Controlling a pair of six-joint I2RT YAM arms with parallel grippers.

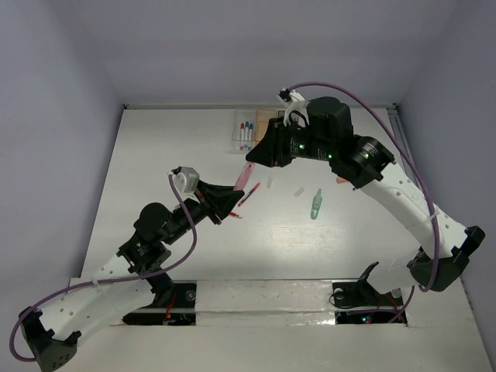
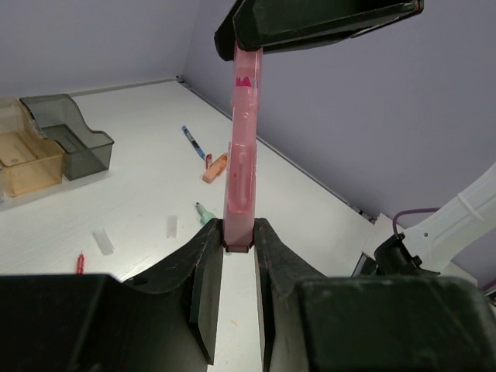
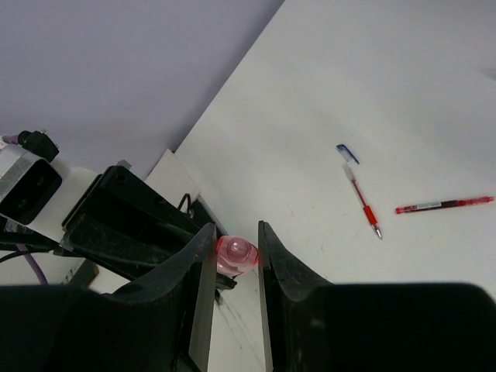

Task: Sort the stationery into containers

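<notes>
A translucent pink pen-like piece point(image 2: 241, 147) spans the gap between my two grippers above the table. Its lower end is gripped by my left gripper, shut on it. At the upper end my right gripper is shut on it too, with a rounded pink tip showing between the fingers. On the table lie a red pen point(image 3: 444, 204), a clear pen with a red grip point(image 3: 363, 201), a green bottle-shaped piece point(image 1: 316, 204), an orange piece point(image 2: 215, 168) and a blue pen point(image 2: 193, 142).
At the table's back stand a clear container point(image 1: 235, 145) holding several markers, an amber bin point(image 2: 35, 175) and a grey bin point(image 2: 85, 162). Two small clear strips and a blue cap point(image 3: 347, 153) also lie about. The table's left side is clear.
</notes>
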